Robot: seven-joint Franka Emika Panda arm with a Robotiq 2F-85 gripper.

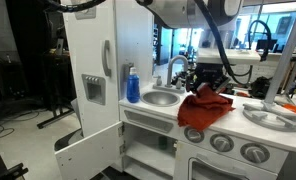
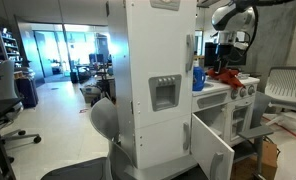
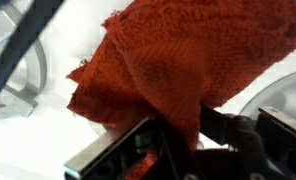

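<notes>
A red cloth (image 1: 203, 108) hangs bunched from my gripper above the white counter (image 1: 163, 112), between the sink and the burner, and reaches over the front edge. Its upper part rises toward my gripper (image 1: 210, 84), which comes down from above. The wrist view shows the ribbed red cloth (image 3: 188, 50) gathered into a fold that runs between the dark fingers. The fingers are shut on this fold. From the side, the exterior view 2 shows the red cloth (image 2: 228, 76) beneath the arm, with the fingertips too small to make out.
A sink (image 1: 163, 97) with a faucet and a blue bottle (image 1: 133, 86) stand left of the cloth. On the right is a grey burner (image 1: 272, 117). Below, an open cabinet door (image 1: 88, 155) juts out, and a tall white fridge (image 1: 91, 65) rises at left.
</notes>
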